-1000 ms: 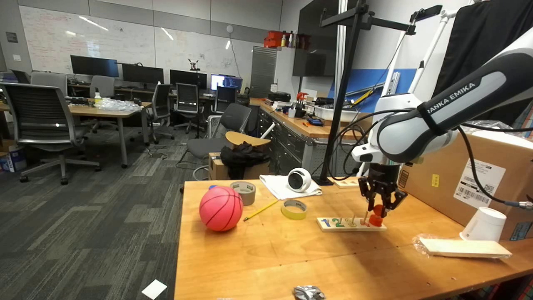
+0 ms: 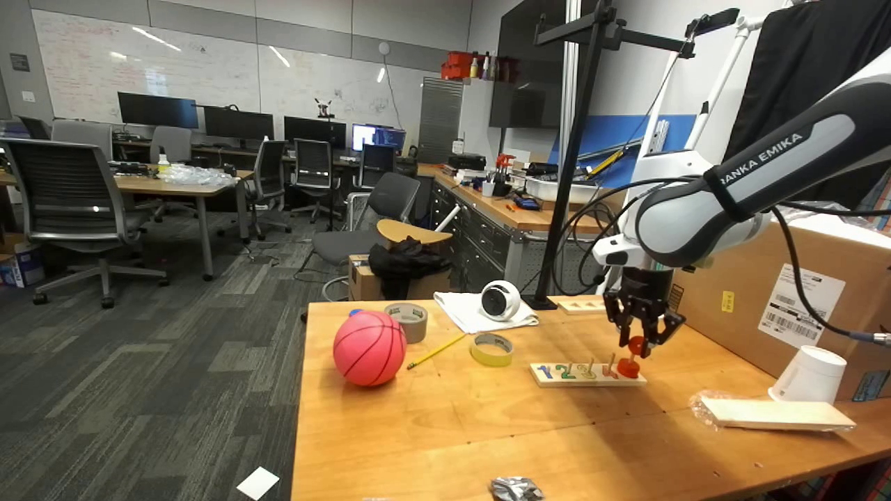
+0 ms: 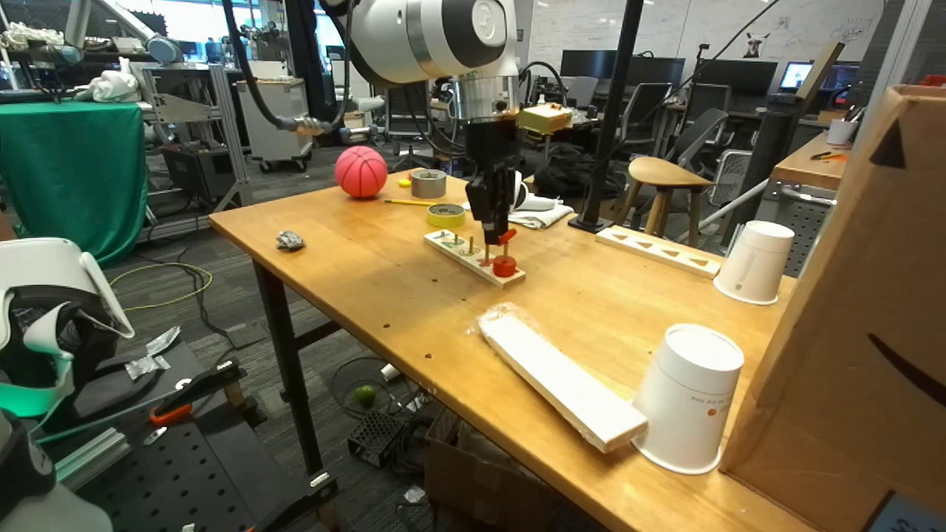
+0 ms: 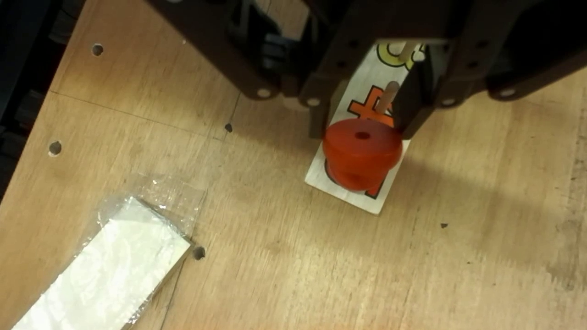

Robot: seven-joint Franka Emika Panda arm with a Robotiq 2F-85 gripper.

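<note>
A numbered wooden peg board [image 2: 555,377] lies on the table, with its pegs standing up. At its end by my gripper, red rings [image 2: 628,368] sit low on the last peg. A raised red ring [image 3: 506,236] hangs tilted above them, around or beside the peg's top; which one is unclear. My gripper points down over this end, its fingertips on either side of the raised ring. The gap looks about as wide as the ring, and whether both fingertips press on it cannot be told. In the wrist view this ring [image 4: 360,147] largely covers what lies below.
A plastic-wrapped white block [image 3: 559,377] and upside-down white cups [image 3: 693,390] stand near the large cardboard box [image 2: 785,284]. Tape rolls [image 2: 491,351], a pencil [image 2: 436,351] and a pink ball [image 2: 369,348] lie farther off. The table in front of the board is free.
My gripper has risen slightly and shifted a little to the right in exterior view 1. The upper red ring has gone up with it, leaving a gap above the lower rings.
</note>
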